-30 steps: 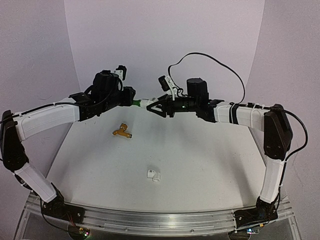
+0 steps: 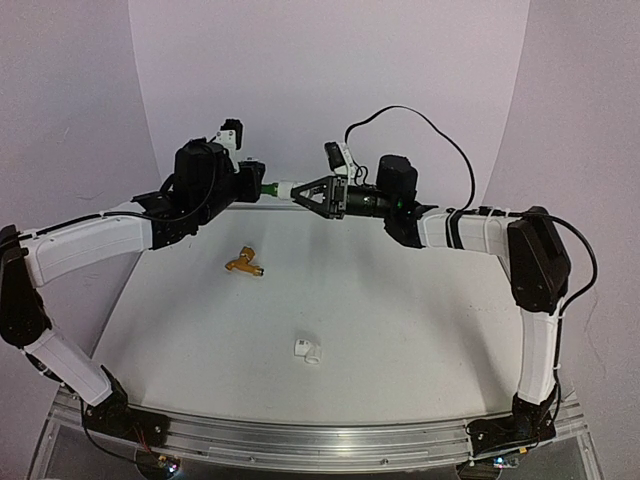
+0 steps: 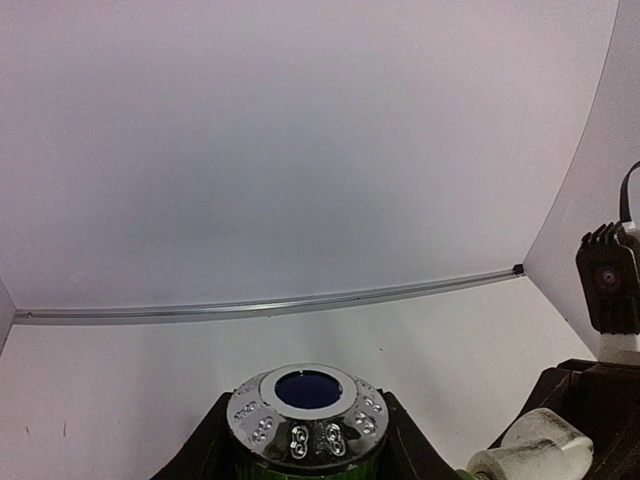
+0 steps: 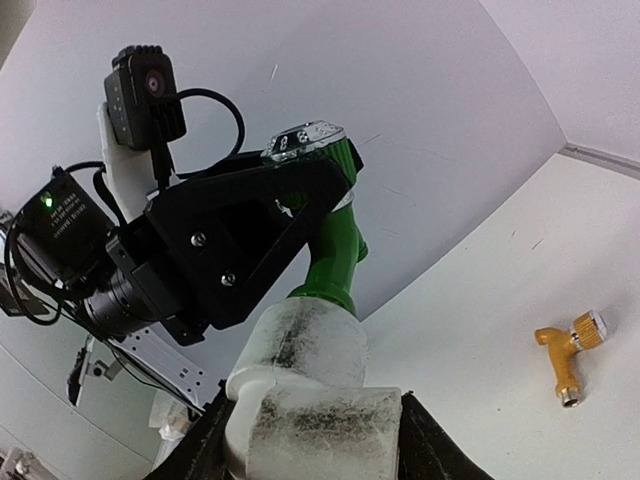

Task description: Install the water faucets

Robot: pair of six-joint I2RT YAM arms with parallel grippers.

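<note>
The green faucet (image 4: 335, 250) is held up off the table, its silver-capped handle (image 3: 308, 410) between the fingers of my left gripper (image 2: 260, 183). That gripper is shut on it. A scuffed white pipe fitting (image 4: 310, 335) sits in my right gripper, which is shut around it. In the right wrist view the faucet's lower end meets the fitting's mouth; how deep it goes in is hidden. On the table at left lies an orange faucet (image 2: 245, 262). A second white fitting (image 2: 308, 350) rests near the front middle.
The white table (image 2: 400, 320) is bare on its right side. A metal rail (image 2: 330, 447) runs along the front edge, and white walls enclose the back and sides. A cable (image 2: 440, 130) loops above the right arm.
Both grippers have shifted slightly upward and left in the top view, carrying the green faucet and white fitting along. The right gripper has tilted a little. The objects on the table are unmoved.
</note>
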